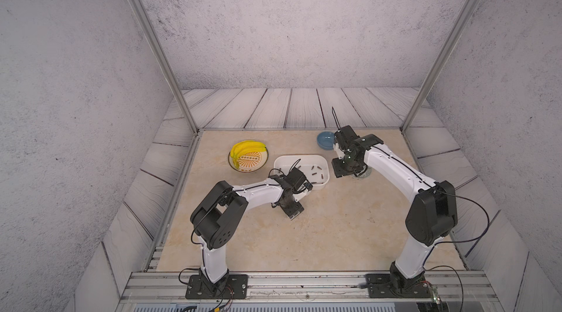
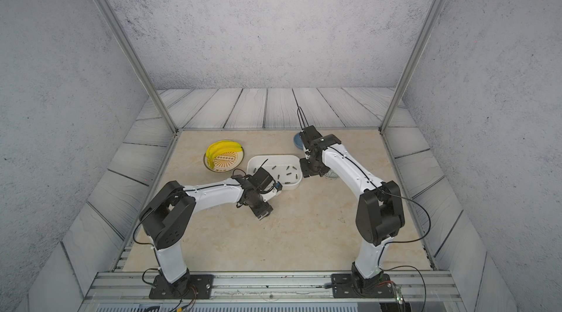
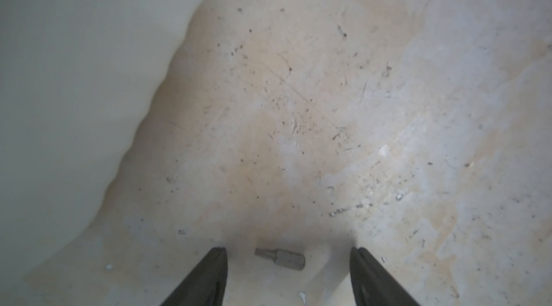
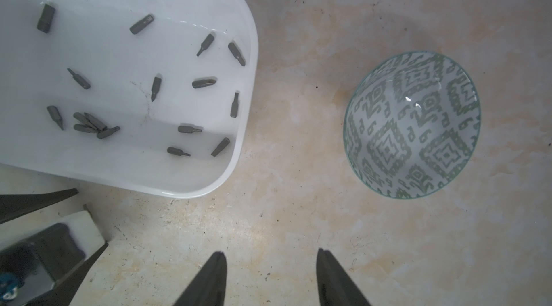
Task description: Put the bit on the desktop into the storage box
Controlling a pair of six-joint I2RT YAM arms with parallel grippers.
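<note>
On the bare desktop, a small grey bit (image 3: 287,259) lies between the parted fingers of my left gripper, touching neither of them. In both top views that bit is hidden under the left arm. The white storage box holds several grey bits spread over its floor; its blurred wall (image 3: 69,105) fills the left side of the left wrist view. My right gripper is open and empty over the desktop, to the right of the box.
A patterned bowl (image 4: 411,128) stands right of the box, under the right arm. Behind it is a blue bowl (image 1: 325,140). A plate (image 1: 250,162) with yellow bananas (image 1: 247,149) sits at the back left. The front middle of the desktop (image 1: 327,235) is clear.
</note>
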